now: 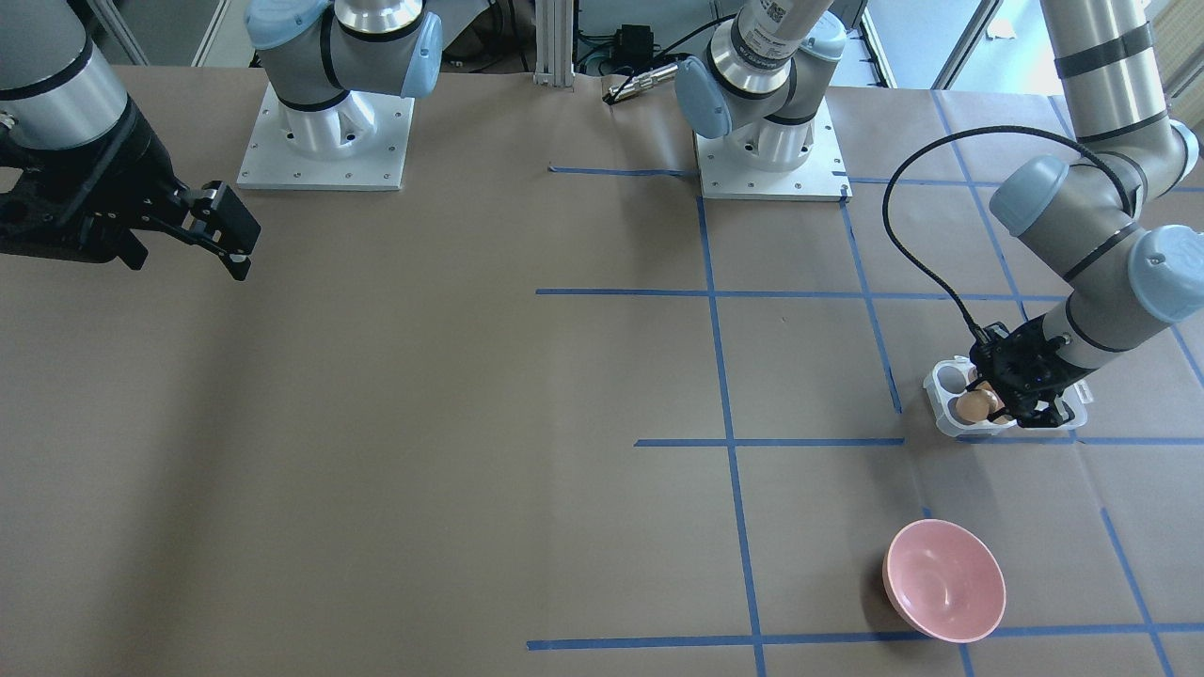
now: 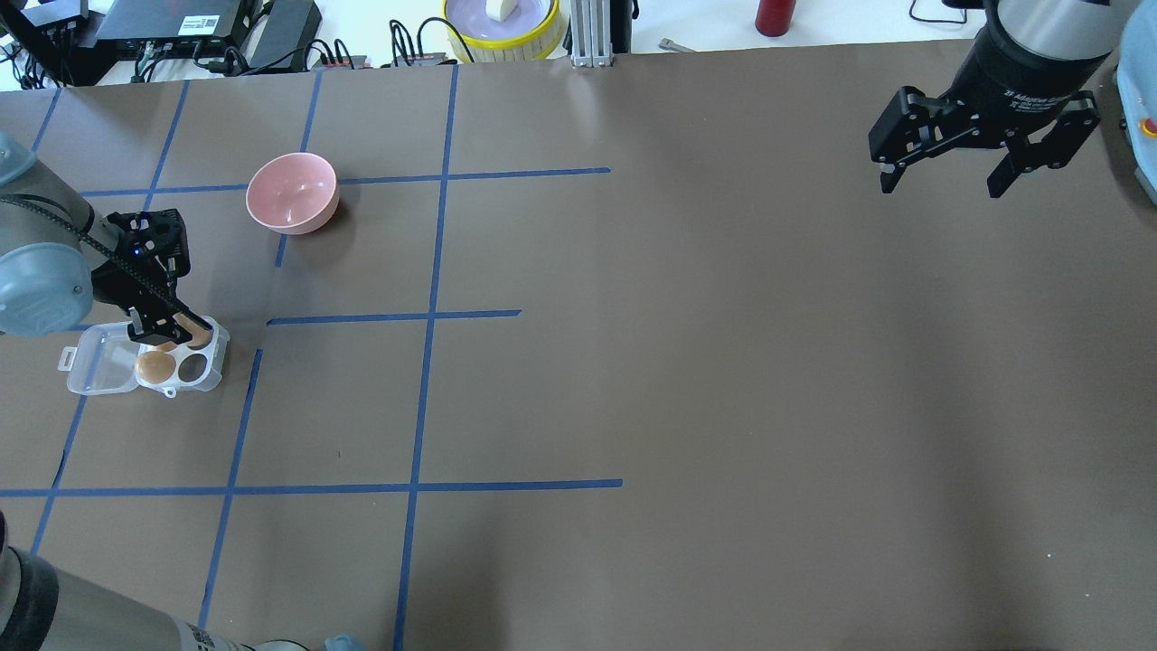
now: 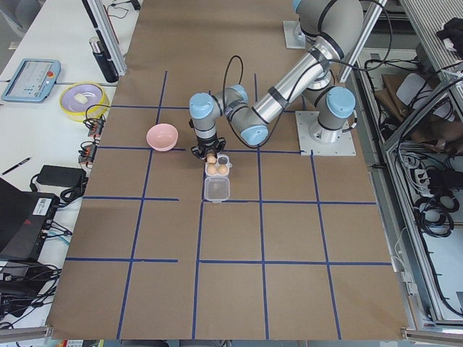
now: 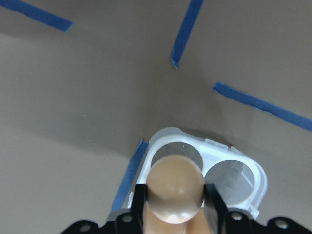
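A clear plastic egg carton (image 2: 206,369) (image 3: 217,186) lies on the table, lid open, with brown eggs in some cups and empty cups showing. My gripper is at the carton, shut on a brown egg (image 4: 175,190) that fills the space between its two fingers in the wrist view. Other eggs show beneath it, partly hidden. In the top view the gripper (image 2: 174,325) covers part of the carton. A pink bowl (image 1: 943,577) (image 2: 292,193) stands empty, apart from the carton.
Other robot arms stand around the table, including a black gripper (image 2: 982,136) at the top right of the top view. The tabletop (image 2: 759,380), marked with blue tape in part, is largely clear. Equipment lines the far edge.
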